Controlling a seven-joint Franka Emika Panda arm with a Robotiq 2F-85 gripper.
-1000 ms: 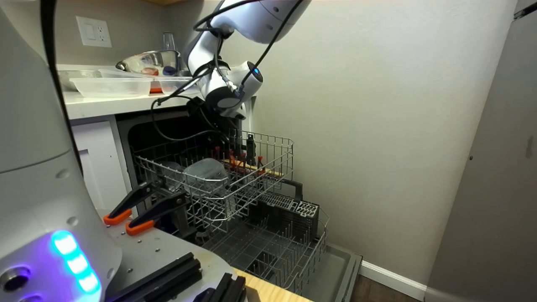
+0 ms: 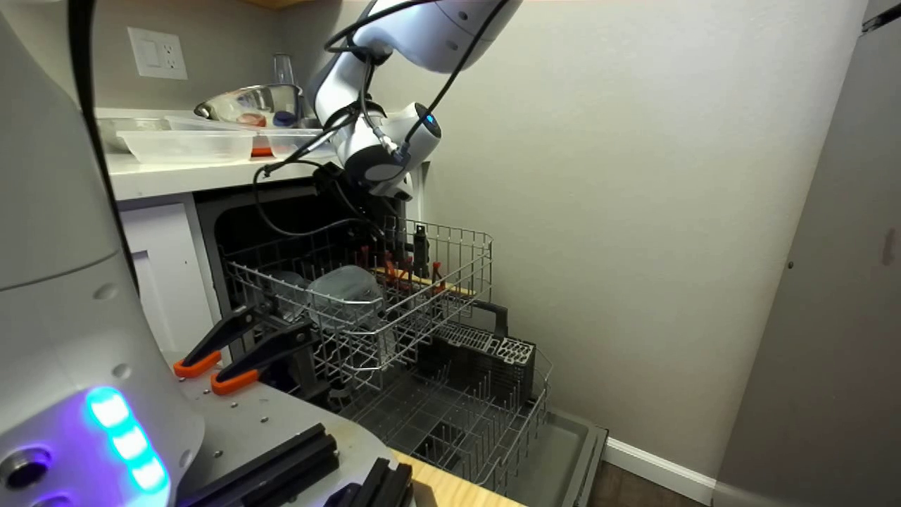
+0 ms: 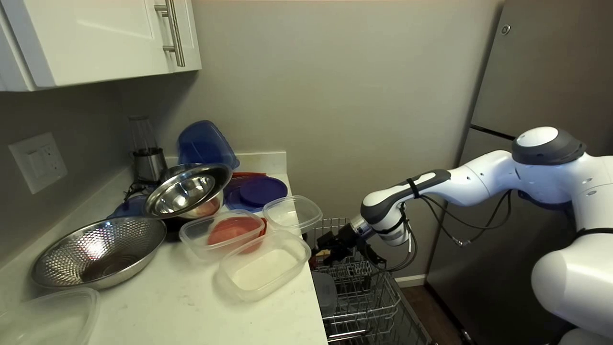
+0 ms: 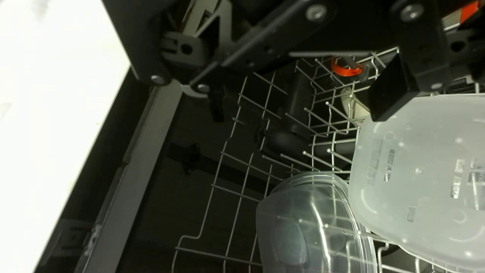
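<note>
In the wrist view, the gripper has its fingers wide apart, with wire tines and dark space behind the gap. Its black right finger [image 4: 393, 88] overlaps the upper edge of a frosted plastic container [image 4: 423, 177] lying bottom-up in the rack; whether they touch cannot be told. A clear container [image 4: 313, 218] sits beside it, lower in that view. Both rest in the dishwasher's upper rack [image 2: 460, 241], which is pulled out. From the second exterior view, the gripper [image 3: 332, 248] is just past the counter's right edge, over the rack's far part.
The white counter [image 3: 172, 299] holds clear tubs [image 3: 264, 264], a colander [image 3: 100, 253], steel bowls [image 3: 187, 192] and blue lids [image 3: 261, 190]. Its edge lies close to the gripper. Red-handled utensils [image 2: 436, 274] stand in the upper rack. A dark basket [image 2: 486, 363] sits in the lower rack.
</note>
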